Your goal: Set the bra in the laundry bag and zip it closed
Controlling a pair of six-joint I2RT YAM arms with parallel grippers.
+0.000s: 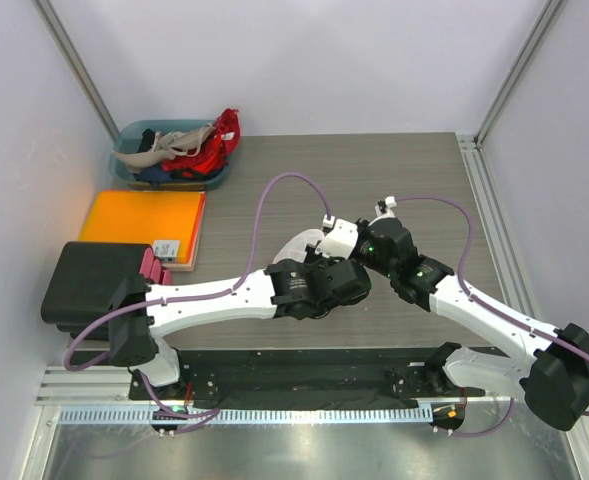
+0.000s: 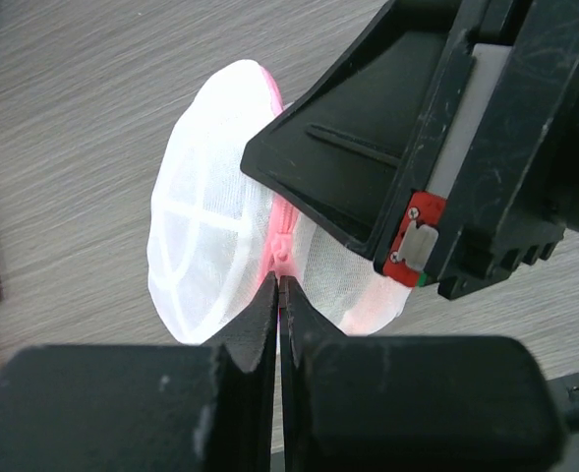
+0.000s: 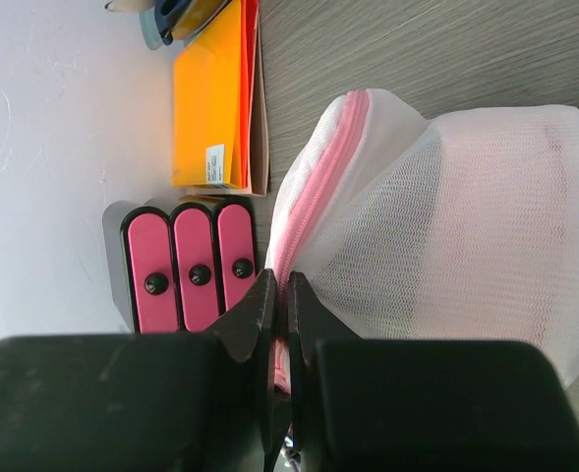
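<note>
The white mesh laundry bag lies under both grippers, mostly hidden by the arms in the top view. In the left wrist view its pink zipper runs to a pull, where my left gripper is shut with its tips; whether it holds the pull is unclear. My right gripper is shut on the pink zipper edge of the bag, with the mesh spreading to its right. I cannot see whether a bra is inside.
A blue bin of clothes stands at the back left, with orange folders and a black-and-pink drawer unit at the left. The table's back and right are otherwise clear.
</note>
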